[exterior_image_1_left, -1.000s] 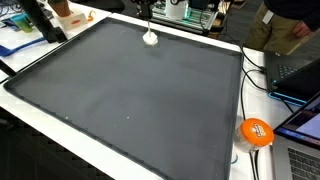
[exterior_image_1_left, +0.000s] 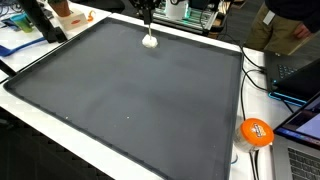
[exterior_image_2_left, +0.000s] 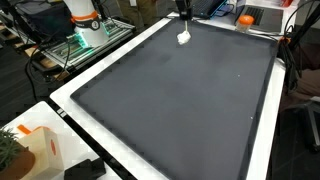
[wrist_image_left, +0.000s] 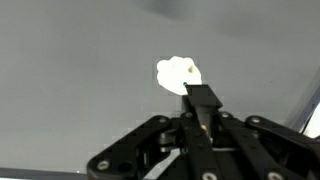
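My gripper is shut on a white tool that has a thin handle and a rounded, lumpy end. The white tool's end (wrist_image_left: 179, 74) shows just beyond the fingers in the wrist view; the black fingers hide most of its handle. In exterior view 1, the white tool (exterior_image_1_left: 149, 41) hangs below the gripper (exterior_image_1_left: 150, 23), near the board's far edge. Exterior view 2 also has the white tool (exterior_image_2_left: 183, 38) at that edge, under the gripper (exterior_image_2_left: 187, 19). Whether its end touches the board cannot be told.
The dark grey board (exterior_image_1_left: 130, 95) is otherwise bare, with wide free room. An orange-lidded container (exterior_image_1_left: 254, 133) stands beyond its right edge. A laptop (exterior_image_1_left: 295, 80) lies farther right. Several items crowd the back left corner, including a terracotta pot (exterior_image_1_left: 68, 18).
The white tool's end has shifted very slightly down, with the gripper still around its handle. Everything else stays in place.
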